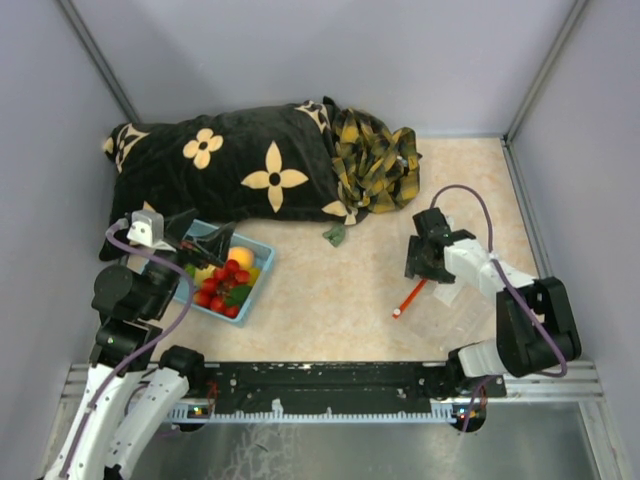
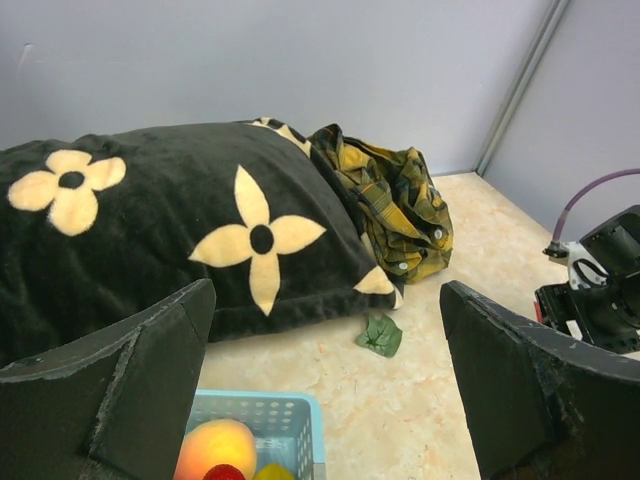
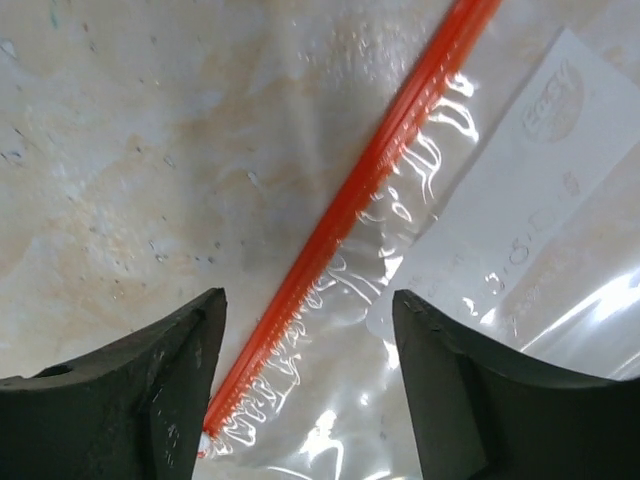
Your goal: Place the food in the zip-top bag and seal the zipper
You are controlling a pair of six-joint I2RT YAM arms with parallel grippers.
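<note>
The clear zip top bag (image 3: 350,420) lies flat on the right of the table, a white label on it. Its red zipper strip (image 1: 408,300) runs slantwise from below my right gripper (image 1: 424,270) toward the lower left. In the right wrist view, my right gripper is open above the strip (image 3: 345,205), fingers apart with nothing held. A blue basket (image 1: 268,262) at left holds red tomatoes (image 1: 216,303), an orange-yellow fruit (image 1: 241,257) and green pieces. Over it, my left gripper (image 1: 207,232) stands open and empty.
A small crumpled green item (image 1: 335,234) lies alone near the table's middle. Along the back rest a black flower-patterned cushion (image 1: 225,165) and a bunched yellow-black checked cloth (image 1: 375,160). Table space between basket and bag is bare.
</note>
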